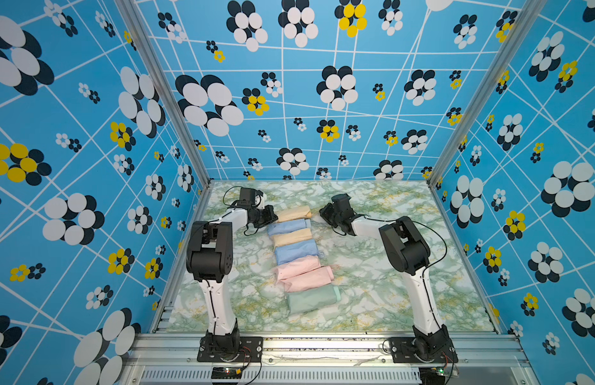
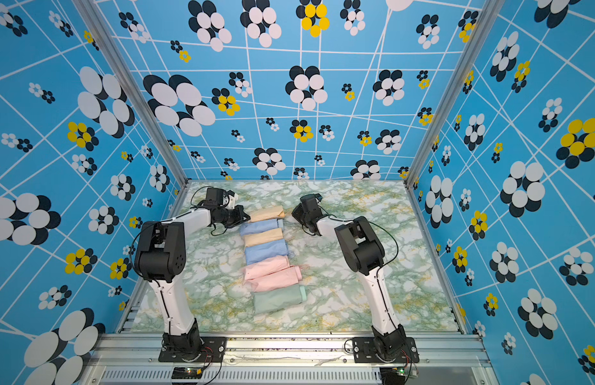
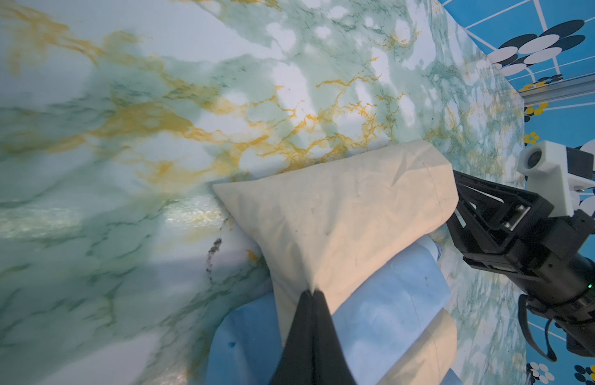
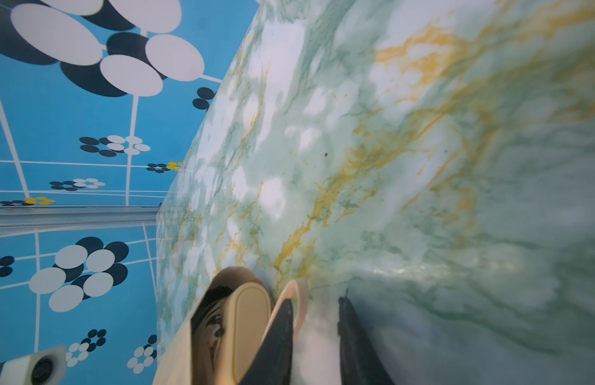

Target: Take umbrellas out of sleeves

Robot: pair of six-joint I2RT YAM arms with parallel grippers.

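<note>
A yellow sleeved umbrella [image 1: 293, 213] lies at the far end of a row of umbrellas. In the left wrist view, creases in its yellow sleeve [image 3: 348, 205] run to the tips of my left gripper, which is shut on the cloth near the left end. My right gripper stands part open at the umbrella's other end. There, the right wrist view shows a cream handle end [image 4: 252, 327] inside the sleeve mouth, with a thin strap loop [image 4: 301, 298] beside the left finger. Nothing is clamped between the right fingers.
Towards the front lie a blue umbrella [image 1: 289, 227], a second yellow one [image 1: 294, 238], another blue one [image 1: 296, 252], two pink ones [image 1: 298, 267] and a green one [image 1: 313, 299]. They sit close together. Bare marble tabletop [image 1: 380, 282] is free to the right.
</note>
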